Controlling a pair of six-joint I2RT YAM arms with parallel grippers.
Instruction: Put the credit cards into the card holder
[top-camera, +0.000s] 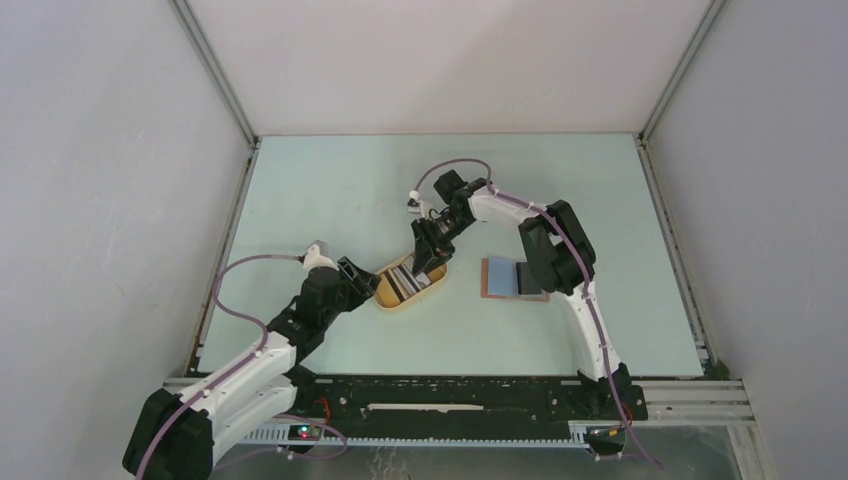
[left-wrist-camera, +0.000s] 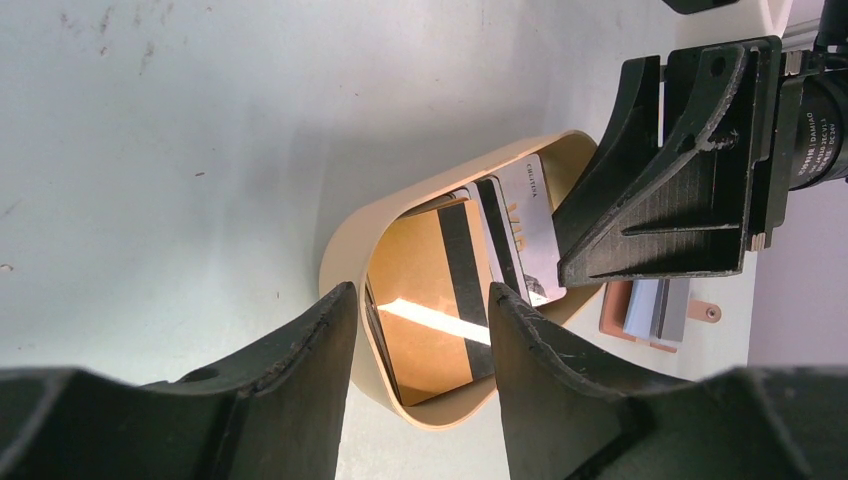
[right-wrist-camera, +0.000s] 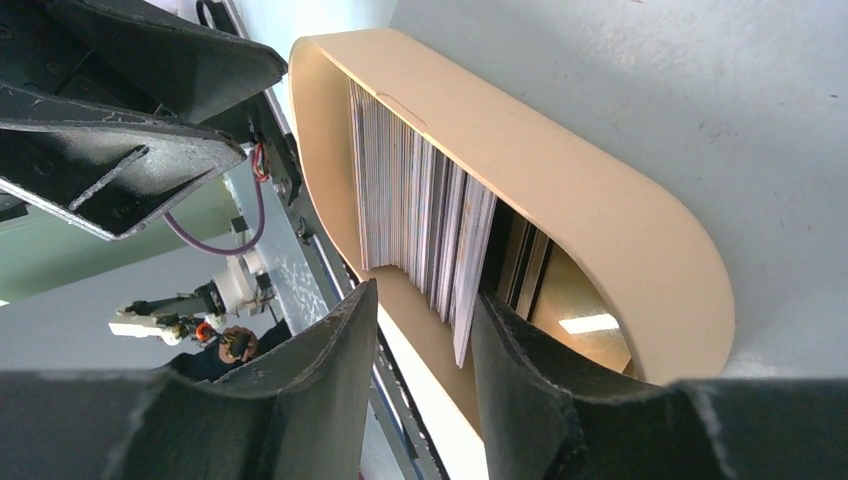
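Observation:
A tan oval box (top-camera: 412, 297) holds many thin cards (right-wrist-camera: 400, 190) packed on edge. In the left wrist view an orange-tan card (left-wrist-camera: 415, 290) with a dark stripe faces me, and a white card (left-wrist-camera: 533, 220) leans behind it. My left gripper (top-camera: 370, 284) is shut on the box's left end, one finger at each side. The right gripper is over the cards with its fingers apart. One right finger (right-wrist-camera: 490, 340) dips into a dark gap in the row; whether it touches a card I cannot tell.
To the right on the table lies a brown flat piece (top-camera: 484, 280) with a light-blue panel (top-camera: 503, 277) and a dark-grey panel (top-camera: 529, 279). The table (top-camera: 320, 180) is clear behind and in front of the box. Both grippers are close together over the box.

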